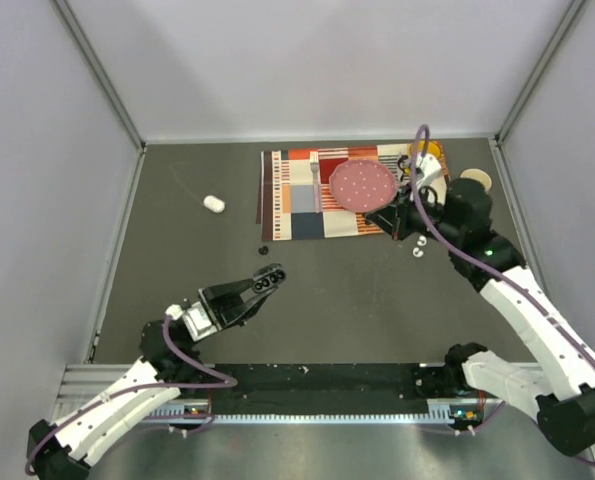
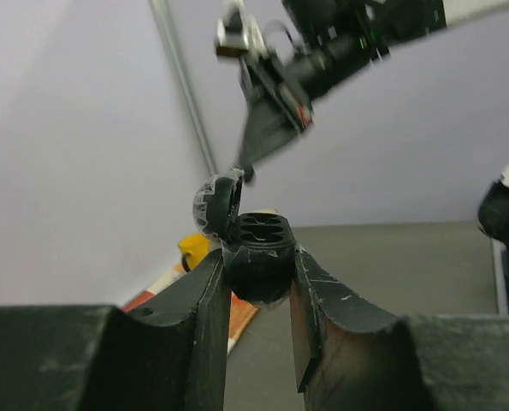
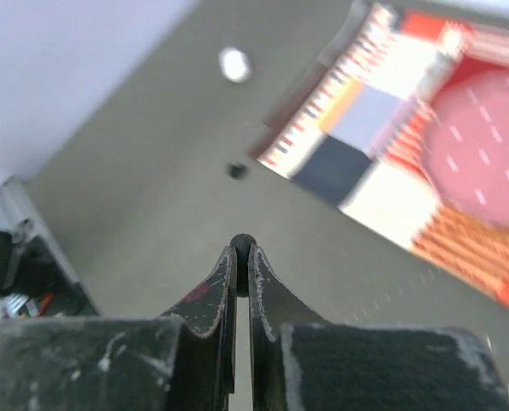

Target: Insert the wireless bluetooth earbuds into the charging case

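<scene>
A black charging case [image 2: 260,272], its lid tipped back, has dark sockets facing up; my left gripper [image 1: 249,295] is shut on it at the lower left of the top view. From the right wrist view, a small black earbud [image 3: 243,246] is pinched between the tips of my right gripper, which is shut on it, well above the table. Another black earbud [image 1: 263,250] lies on the table below the placemat, ahead of the case; it shows blurred in the right wrist view too.
A patterned placemat [image 1: 304,226] with a pink plate [image 1: 363,186] and a fork [image 1: 316,180] lies at the back. To its left rests a white mouse [image 1: 214,204]. Small white pieces [image 1: 418,252] lie beneath the right arm. The table's middle is clear.
</scene>
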